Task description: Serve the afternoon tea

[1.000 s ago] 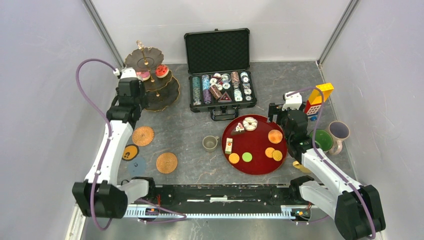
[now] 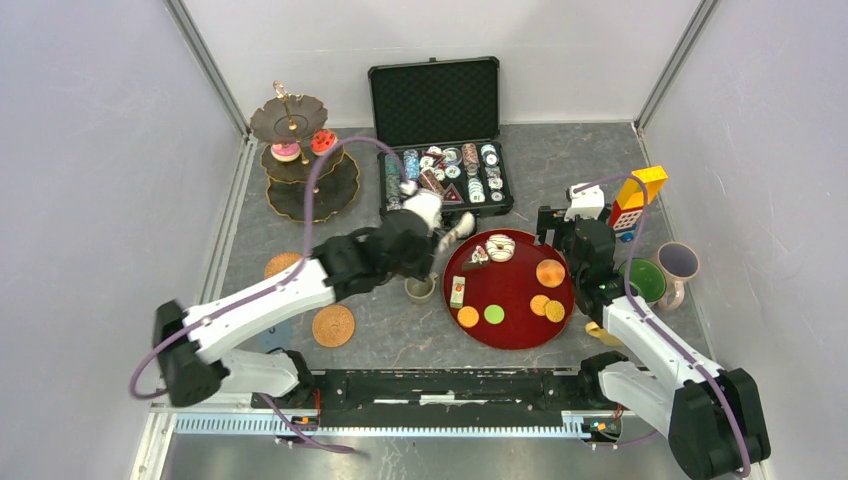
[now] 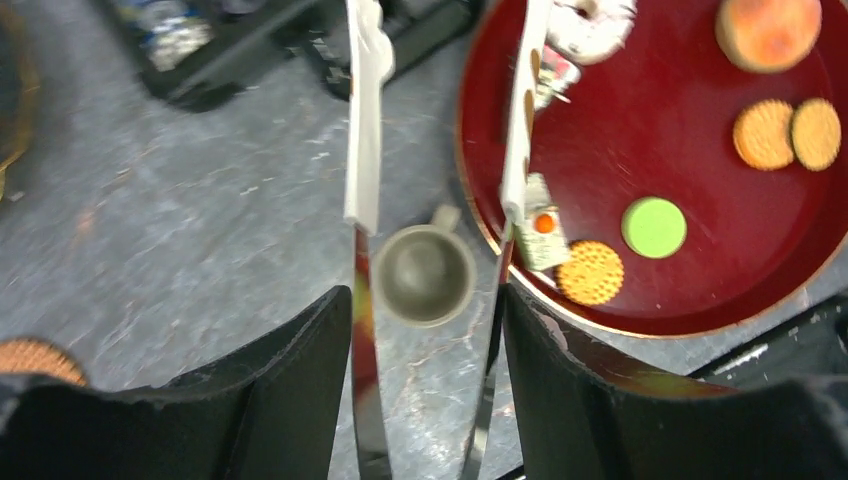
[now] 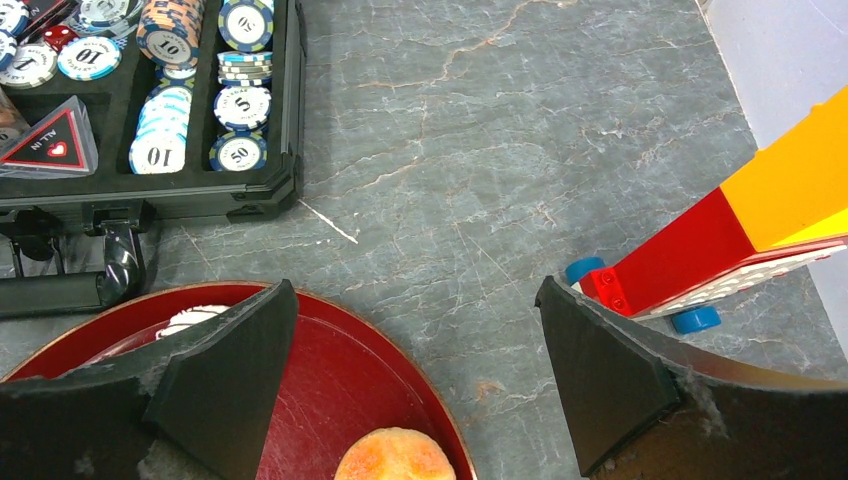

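Note:
My left gripper has its fingers against the two metal arms of what look like tongs [image 3: 363, 130], with long pale tips standing apart and nothing between them. It hangs above the small grey cup [image 2: 420, 291]. The red tray [image 2: 512, 325] carries a donut [image 2: 500, 248], a cake slice [image 2: 478, 256], a bun [image 2: 550, 273], a small rectangular cake [image 2: 457, 292], a green round [image 2: 494, 314] and several biscuits. At the tray's upper right my right gripper [image 2: 546, 222] stands open and empty. On the tiered stand [image 2: 290, 118] sit a pink cupcake [image 2: 285, 152] and a red cupcake [image 2: 323, 142].
An open case of poker chips [image 2: 445, 175] lies behind the tray. At right are a toy block house [image 2: 630, 205], a green cup [image 2: 646, 280] and a mug [image 2: 678, 262]. A woven coaster [image 2: 333, 326] lies left.
My left arm has swung right from beside the tiered stand to above the grey cup. Pale tong tips have come into sight at its gripper. The right arm has stayed still.

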